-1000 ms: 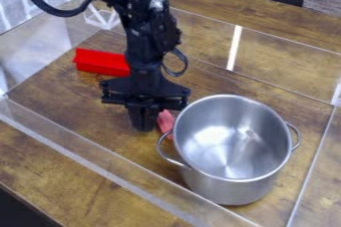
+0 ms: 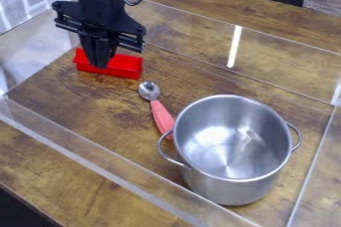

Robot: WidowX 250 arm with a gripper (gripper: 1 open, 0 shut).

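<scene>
My black gripper hangs at the upper left, just above and partly in front of a red block on the wooden table. Whether its fingers are open or shut is unclear from this view. A spoon with a pink handle and steel head lies in the middle, right of the block. A large steel pot with two side handles stands at the lower right, beside the spoon handle's end.
The wooden table has clear room at the lower left and upper right. Transparent strips or edges run along the left and front, and a white streak of glare shows at the back right.
My gripper has risen up and left from beside the pot to above the red block, uncovering the spoon. The pot and block look unmoved.
</scene>
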